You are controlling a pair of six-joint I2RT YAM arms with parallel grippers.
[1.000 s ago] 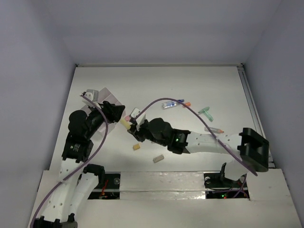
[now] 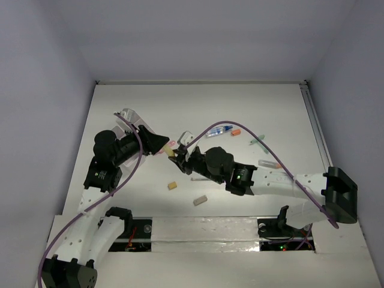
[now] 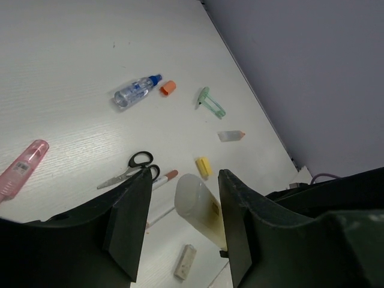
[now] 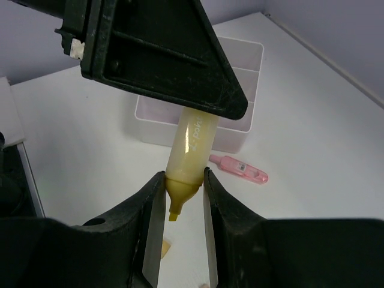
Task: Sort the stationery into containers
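A pale yellow tube with a pointed tip (image 4: 191, 150) is held by my right gripper, shut on its lower end; its other end reaches between the fingers of my left gripper, which stands part open around it near mid-table in the top view. Whether the left fingers touch it is unclear. Behind, a compartmented container (image 4: 150, 126) has a pink tube (image 4: 243, 170) lying beside it.
Loose on the table lie scissors (image 3: 120, 178), a blue bottle (image 3: 134, 93), an orange piece (image 3: 168, 87), a green item (image 3: 213, 105), a yellow block (image 3: 204, 167) and a pale block (image 3: 185, 262). Walls border the table.
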